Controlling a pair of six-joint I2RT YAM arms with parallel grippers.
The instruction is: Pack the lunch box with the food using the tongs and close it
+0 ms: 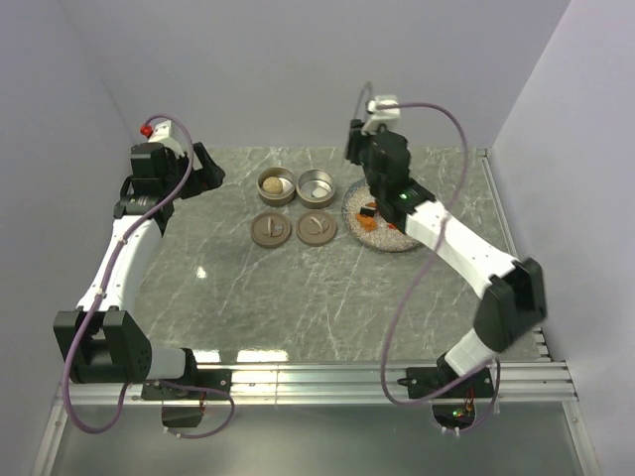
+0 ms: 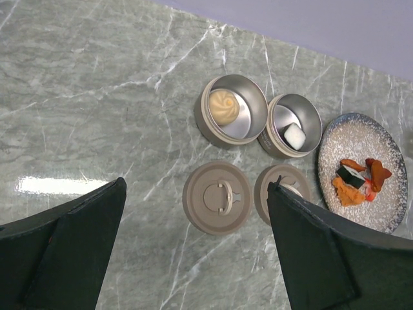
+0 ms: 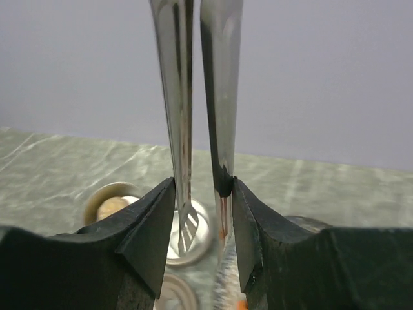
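Two metal lunch box tins stand at the back: one (image 2: 225, 106) holds a beige bun, the other (image 2: 295, 135) a white piece. Their lids (image 2: 206, 200) lie in front. The speckled plate (image 2: 390, 213) holds fried pieces and a dark-wrapped piece. My left gripper (image 1: 208, 169) hangs open over the left side, nothing between its fingers. My right gripper, blurred in the top view, is high over the plate's back, with metal tongs (image 3: 221, 97) between its fingers; the tong tips appear empty.
The grey marble table (image 1: 228, 307) is clear at front and left. Walls close the back and sides; a purple cable loops along each arm.
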